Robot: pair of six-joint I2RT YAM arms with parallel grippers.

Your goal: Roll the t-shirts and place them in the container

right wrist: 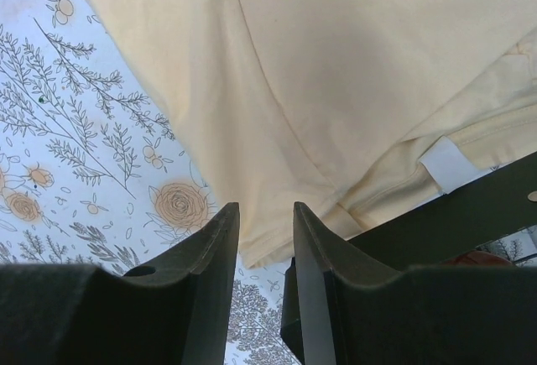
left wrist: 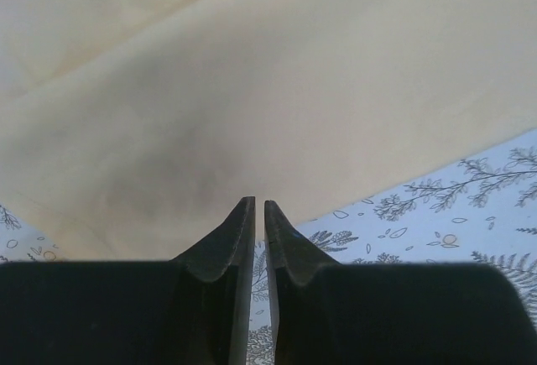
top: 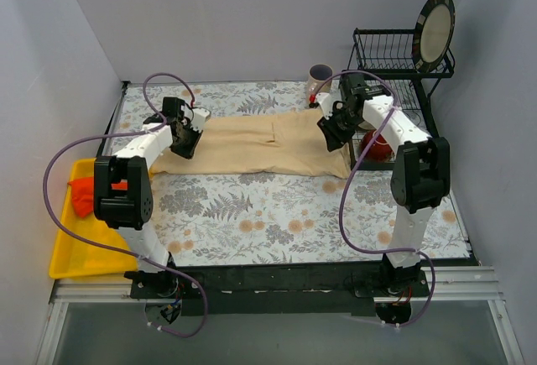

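Note:
A cream t-shirt [top: 239, 148] lies stretched out flat across the back of the table, with a folded edge showing in both wrist views. Above its left end is my left gripper; its fingers are almost together, with the shirt's cloth pinched between them. My right gripper hovers over the shirt's right end, its fingers parted and nothing held between them. A white label [right wrist: 448, 164] shows on the shirt near the rack. At left, a red cloth [top: 88, 193] lies bunched in the yellow bin [top: 75, 268].
Close by the shirt's right edge stands a black dish rack [top: 430, 117] holding a red bowl [top: 377, 148] and a large plate [top: 435, 33]. A mug [top: 320, 80] is behind the shirt. The patterned table [top: 277, 222] is clear in front.

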